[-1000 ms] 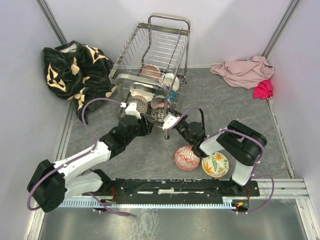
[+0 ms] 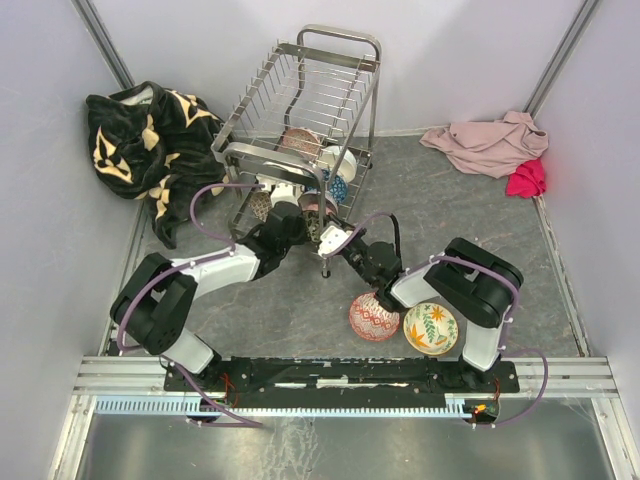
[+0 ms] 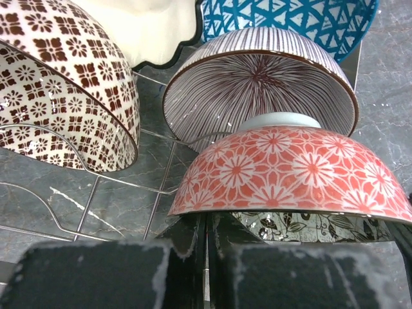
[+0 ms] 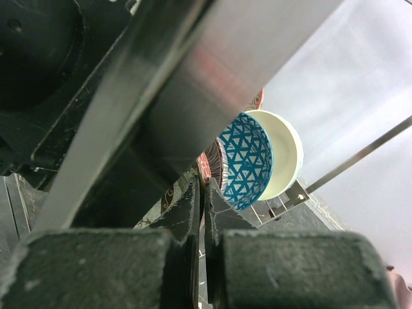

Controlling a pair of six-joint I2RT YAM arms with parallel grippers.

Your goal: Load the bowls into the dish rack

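The dish rack (image 2: 340,70) holds bowls on its lower tier: a brown floral bowl (image 3: 64,96), a striped bowl (image 3: 257,77), a blue triangle bowl (image 4: 244,161) and a cream bowl (image 4: 283,154). My left gripper is shut at the near edge of a red floral bowl (image 3: 290,167), which lies tilted with a leaf-patterned inside showing. My right gripper is shut beside the rack's metal post, close to that red bowl; its tips are partly against the bowls behind.
Two bowls, a red patterned one (image 2: 373,316) and a floral one (image 2: 430,328), rest on the front right floor. A dark blanket (image 2: 140,150) is at left, pink cloths (image 2: 480,145) at back right.
My left arm has moved up and right, into the rack's front to the red floral bowl. My right gripper has shifted slightly left.
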